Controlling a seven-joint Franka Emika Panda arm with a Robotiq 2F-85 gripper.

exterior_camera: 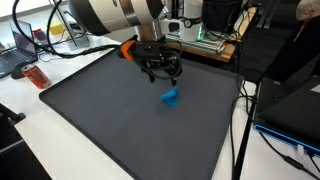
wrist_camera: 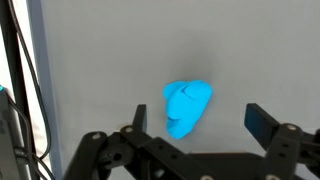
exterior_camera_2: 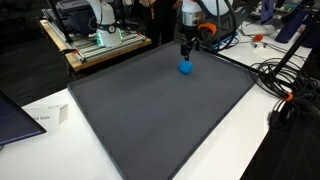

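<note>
A small bright blue object (wrist_camera: pixel 188 106), soft-looking and irregular, lies on the dark grey tabletop (exterior_camera: pixel 110 115). In the second exterior view the same blue object (exterior_camera_2: pixel 186 67) rests toward the table's far end. My gripper is open, its two fingertips wide apart on either side of the blue object as the wrist view looks down. Nothing is between the fingers. From the first exterior view, the gripper (exterior_camera: pixel 162 78) hangs above the table, just behind and to the left of the blue thing.
A red can (exterior_camera: pixel 37 77) stands by the table's far left corner. Black cables (exterior_camera_2: pixel 285 85) run along the table's side. Most of the grey surface is clear.
</note>
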